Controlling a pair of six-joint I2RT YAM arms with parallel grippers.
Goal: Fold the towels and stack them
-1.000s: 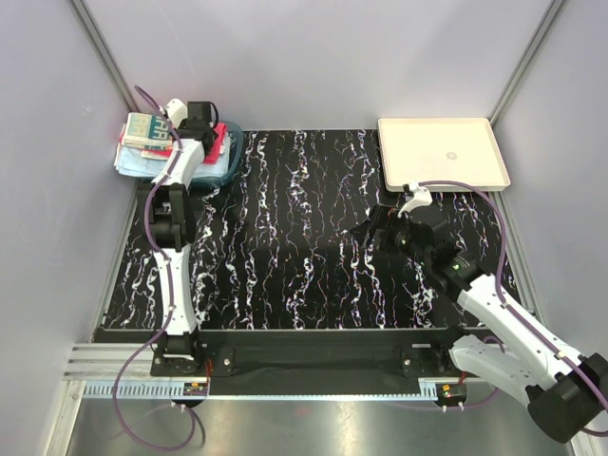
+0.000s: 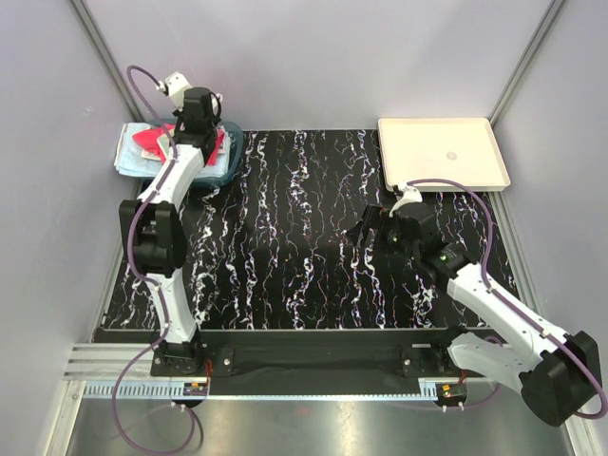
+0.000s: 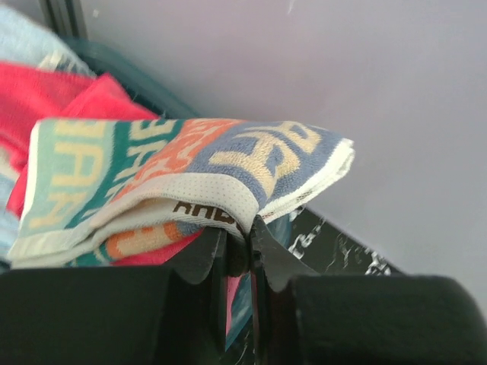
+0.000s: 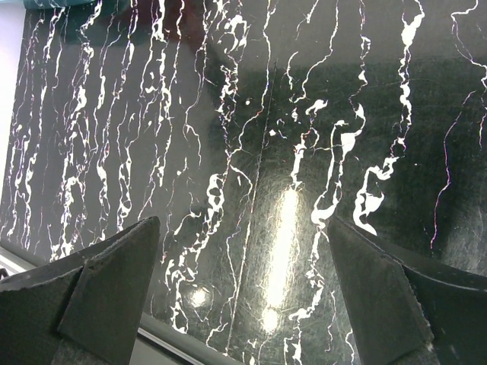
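Note:
At the back left, a teal basket [image 2: 232, 166] holds folded towels, red and light blue [image 2: 133, 152]. My left gripper is over the basket, closed on the edge of a patterned towel [image 3: 152, 160] with green, orange and blue-grey lettered bands, which it lifts above a red towel [image 3: 46, 99]. In the top view the arm hides much of that towel. My right gripper hangs open over the right part of the table, nothing between its fingers.
A cream tray [image 2: 444, 142] lies at the back right. The dark marble table [image 2: 285, 237] is bare in the middle. Walls stand at the back and both sides.
The left gripper has risen, lifting the patterned towel from the left of the pile, baring more red and blue cloth. The right arm is nearly unchanged.

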